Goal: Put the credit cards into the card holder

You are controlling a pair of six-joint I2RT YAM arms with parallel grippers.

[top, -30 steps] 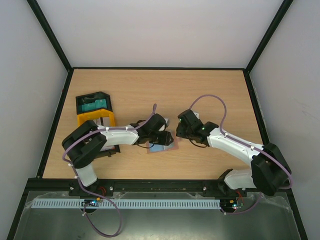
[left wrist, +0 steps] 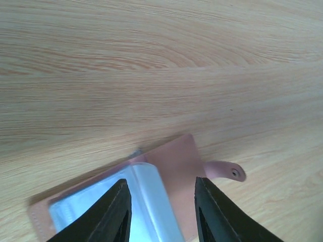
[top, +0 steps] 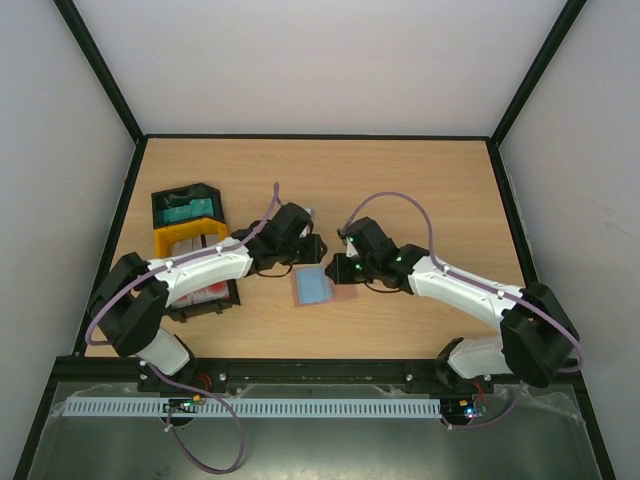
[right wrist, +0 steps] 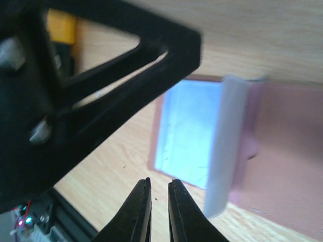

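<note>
The mauve card holder (top: 345,293) lies spread flat on the table, its small strap (left wrist: 224,170) sticking out in the left wrist view. Light blue sleeves (top: 313,285) cover its left half. One sleeve (right wrist: 227,146) stands up along the spine in the right wrist view. Above the holder's far side is my left gripper (top: 318,250), its fingers parted and empty. My right gripper (top: 333,272) hovers over the holder near the spine. Between its fingertips only a narrow gap and bare table show. I cannot make out any separate card at either gripper.
At the left stands a black and yellow box (top: 162,240) with teal (top: 188,211) and pale contents, partly behind the left arm. The two grippers are close together. Bare wooden table (top: 400,165) stretches behind them and to the right.
My left gripper has drawn back to the left and away toward the far side, uncovering the blue sleeves. Meanwhile my right gripper has come left over the holder.
</note>
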